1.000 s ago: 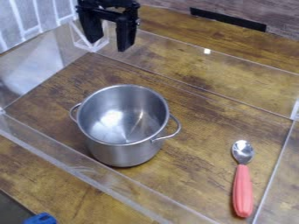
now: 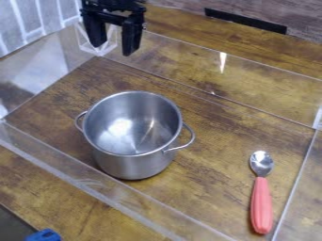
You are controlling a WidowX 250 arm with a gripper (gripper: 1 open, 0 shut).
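Note:
A steel pot (image 2: 132, 151) with two side handles stands upright on the wooden floor of a clear-walled enclosure, its inside empty. To its right lies a spoon with a pink handle (image 2: 261, 205) and a metal bowl end pointing away from the camera. The black gripper (image 2: 113, 43) hangs at the top left, above and behind the pot and apart from it. Its two fingers are spread with nothing visible between them.
Transparent walls ring the work area, with the near edge (image 2: 94, 196) running along the lower left. A blue object (image 2: 43, 235) sits outside at the bottom left corner. The back and middle right of the floor are clear.
The gripper has shifted slightly to the left over the last second. The pot and spoon have not moved.

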